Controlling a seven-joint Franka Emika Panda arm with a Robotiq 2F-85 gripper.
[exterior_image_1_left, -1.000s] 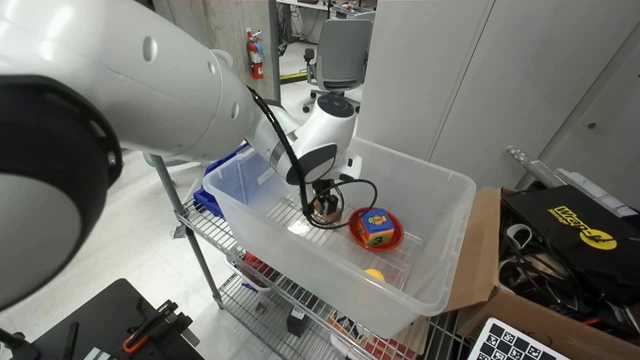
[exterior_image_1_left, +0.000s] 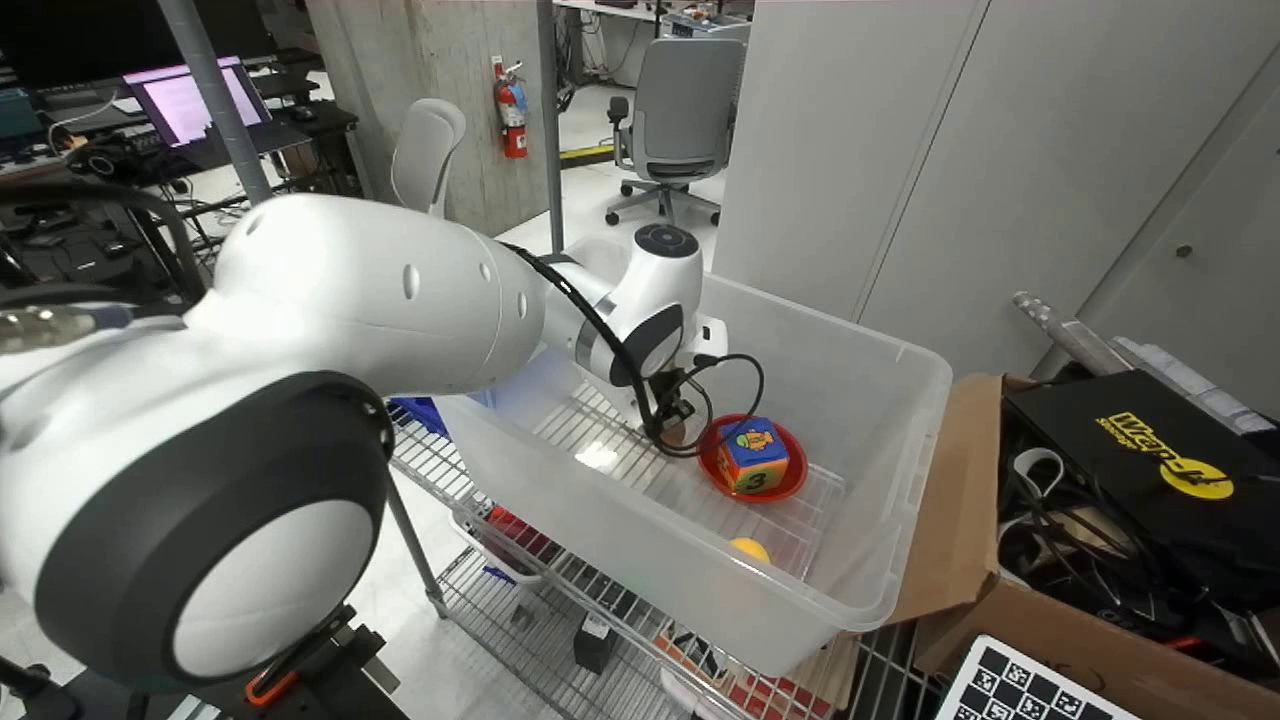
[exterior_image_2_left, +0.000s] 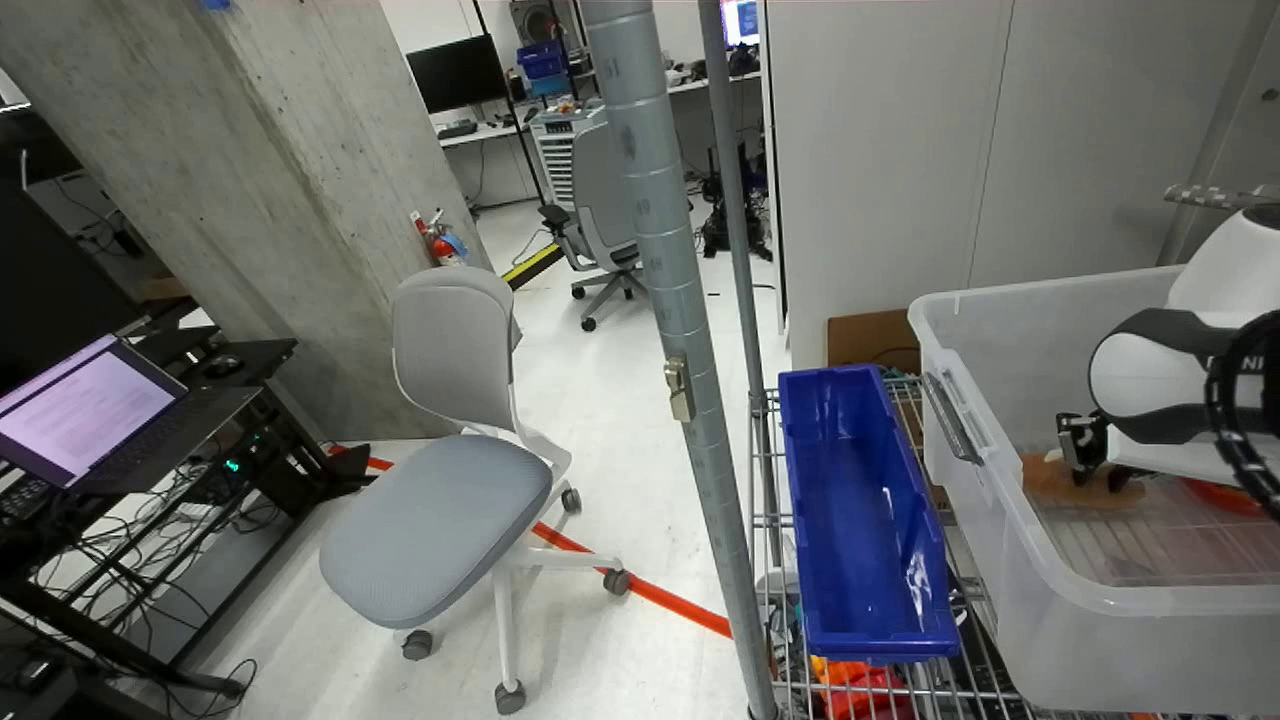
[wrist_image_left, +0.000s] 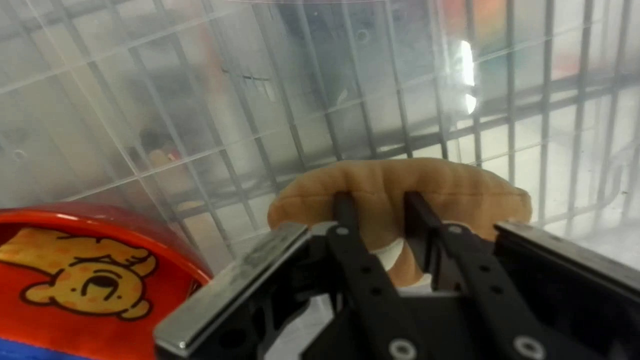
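Observation:
In the wrist view, a tan plush toy (wrist_image_left: 480, 183) with a seam and a white patch lies across the front of my gripper. One black finger (wrist_image_left: 345, 210) is on each side of its middle, partly apart, and the cloth creases between them. Whether they grip it firmly cannot be made out. Exterior view 2 has the plush (exterior_image_2_left: 1056, 482) low in the clear bin (exterior_image_2_left: 1080, 588), under the gripper (exterior_image_2_left: 1104, 466). From exterior view 1, cables and the wrist hide most of the gripper (exterior_image_1_left: 672, 414).
Beside the plush stands a red bowl (exterior_image_1_left: 786, 486) holding a colourful cube (exterior_image_1_left: 753, 450). A yellow object (exterior_image_1_left: 750, 548) lies near the bin's front wall. The bin's walls surround the gripper. Outside are a blue tray (exterior_image_2_left: 858, 516) and a cardboard box (exterior_image_1_left: 960, 516).
The arm's elbow has swung down and inward in exterior view 1. My gripper has shifted slightly right, toward the red bowl. The bowl, cube and yellow object have stayed put.

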